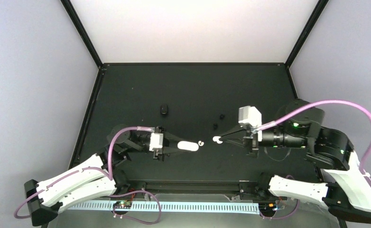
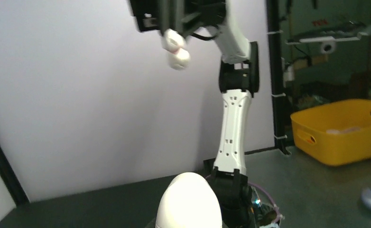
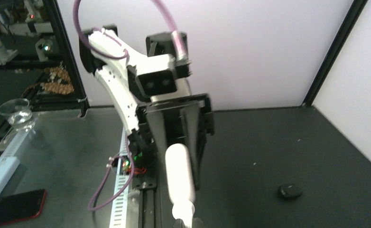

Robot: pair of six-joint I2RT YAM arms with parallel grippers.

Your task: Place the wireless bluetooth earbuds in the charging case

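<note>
The white charging case (image 1: 188, 146) is held at the end of my left gripper (image 1: 178, 146), its narrow side up in the top view. Whether its lid is open does not show. In the right wrist view, the case (image 3: 179, 171) stands between the left fingers. My right gripper (image 1: 220, 138) is shut on a white earbud (image 1: 217, 139), facing the case across a short gap. This earbud (image 3: 183, 211) sits at its fingertips low in the right wrist view and appears as a blurred earbud (image 2: 176, 50) in the left wrist view. Another white earbud (image 1: 201, 143) shows just beyond the case's tip.
A black mouse-like object (image 1: 164, 109) lies on the dark table (image 1: 136, 95) behind the left arm. Two small black bits, one a dark lump (image 1: 222, 116), lie near the right gripper. The back of the table is mostly clear.
</note>
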